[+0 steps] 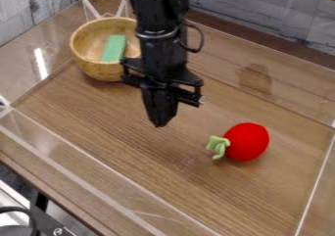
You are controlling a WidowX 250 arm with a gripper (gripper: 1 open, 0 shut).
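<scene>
My black gripper (157, 116) hangs over the middle of the wooden table, its fingers close together and nothing visible between them. Right and below it lies a red tomato-like object (248, 143) with a green top. At the back left, left of the arm, stands a yellow bowl (94, 52) holding a green block (114, 46).
The wooden table (144, 186) is clear in front and to the left of the gripper. A raised wooden edge (262, 5) runs along the back right. A dark cable or part (16, 216) shows at the lower left corner.
</scene>
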